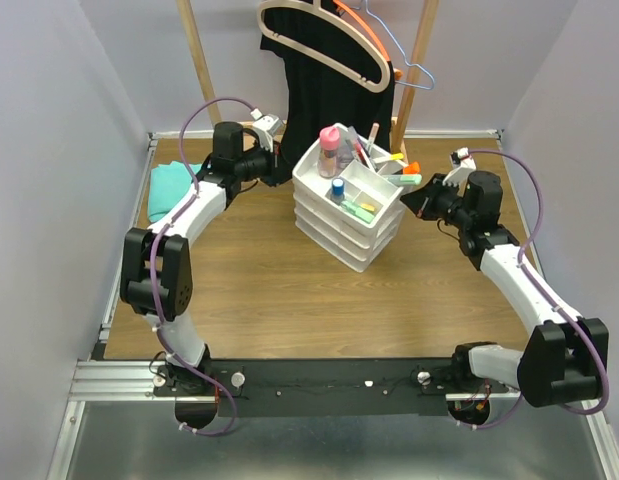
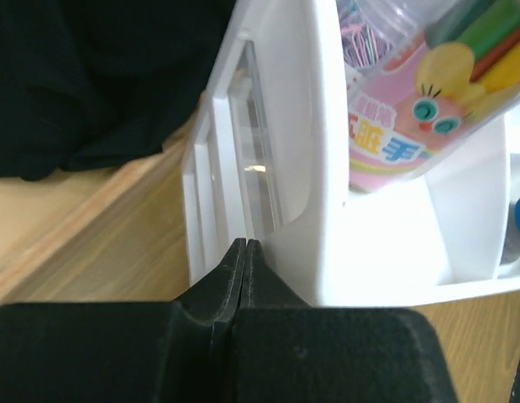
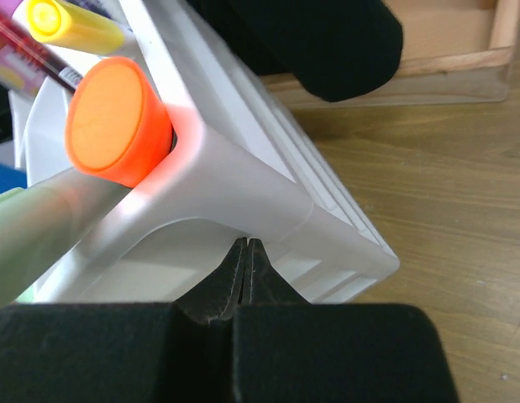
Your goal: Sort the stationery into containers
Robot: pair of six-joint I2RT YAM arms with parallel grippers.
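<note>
A white tiered organizer [image 1: 329, 235] stands mid-table, holding a pink-lidded bottle [image 1: 329, 150], a blue-capped item [image 1: 338, 188], pens, green markers [image 1: 403, 179] and an orange cap [image 3: 108, 117]. My left gripper [image 1: 277, 172] is shut at the organizer's left side, its tips [image 2: 243, 252] against or very near the white wall, with nothing visible between them. My right gripper [image 1: 417, 200] is shut at the right side, its tips [image 3: 247, 252] at the organizer's outer face below the orange cap, with nothing visible between them.
A black shirt [image 1: 309, 90] hangs on a wooden rack behind the organizer, with hangers. A folded teal cloth [image 1: 167, 190] lies at the back left. The front of the wooden table [image 1: 269, 310] is clear.
</note>
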